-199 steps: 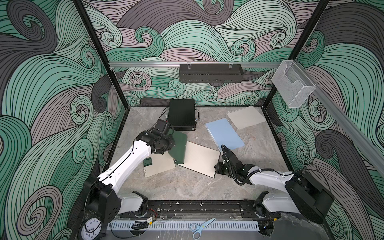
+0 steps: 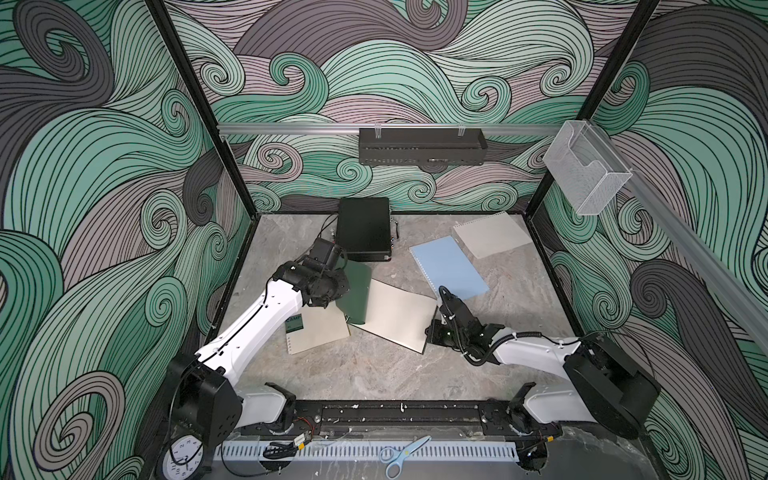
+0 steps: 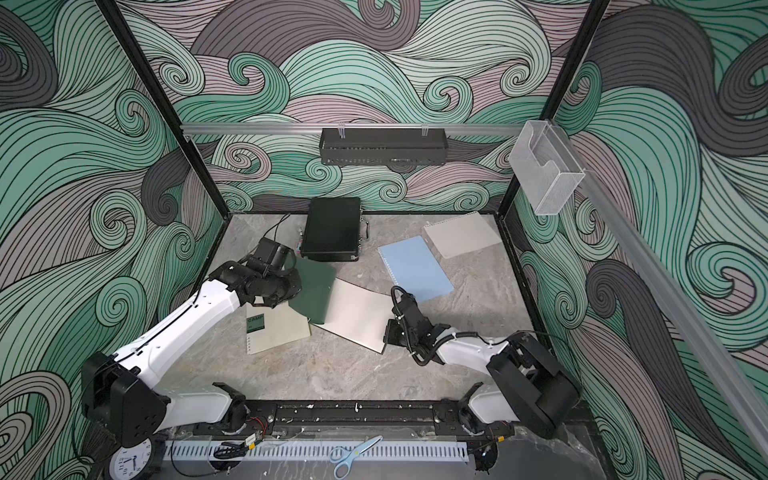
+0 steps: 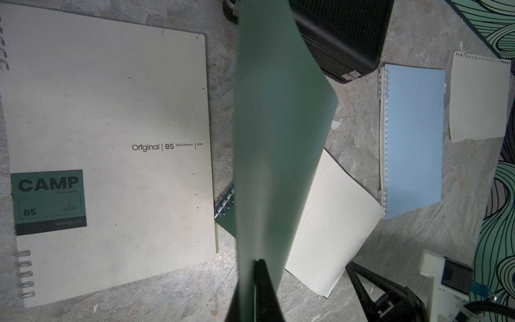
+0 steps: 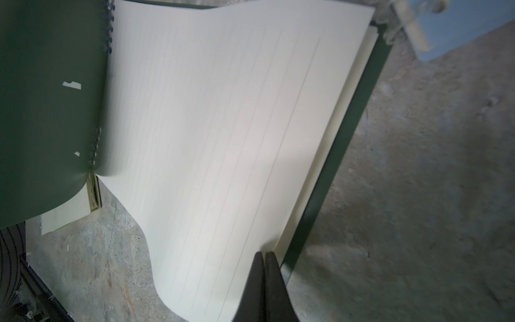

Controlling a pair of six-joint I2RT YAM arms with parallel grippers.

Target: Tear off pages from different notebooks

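The green notebook lies with its dark green cover raised and curved, while its spiral binding shows beside the lined white page. My left gripper is shut on the edge of that cover. In the right wrist view my right gripper is shut at the near right part of the page's outer edge. Nothing shows clearly between its fingers. The page bows up, and a paler sheet and the green back cover show beneath its outer edge.
A white CAMP notebook lies on the left, partly under my left arm. The blue notebook and a pale spiral notebook are at the right. A black case stands at the back. The front of the table is clear.
My right gripper has shifted slightly to the left, and the open notebook has slid a little left with it. The left arm holds its place with the cover raised.
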